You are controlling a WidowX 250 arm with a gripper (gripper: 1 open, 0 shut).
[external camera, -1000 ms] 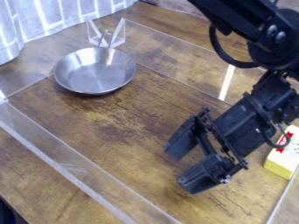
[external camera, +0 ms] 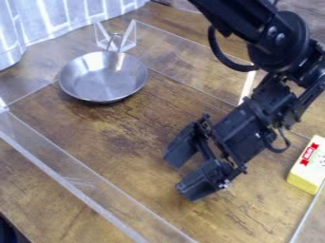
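My black gripper is low over the wooden table, right of centre, with its two fingers spread and nothing visible between them. A shiny metal pan rests at the upper left, apart from the gripper. A yellow box with a red label lies at the right edge, beside the arm.
A clear, notched object stands behind the pan. A white curtain hangs at the top left. Clear strips run along the table's left and back. The table between pan and gripper is bare.
The arm and open gripper have moved a little up and leftward in the view, uncovering more of the yellow box. The pan is unmoved.
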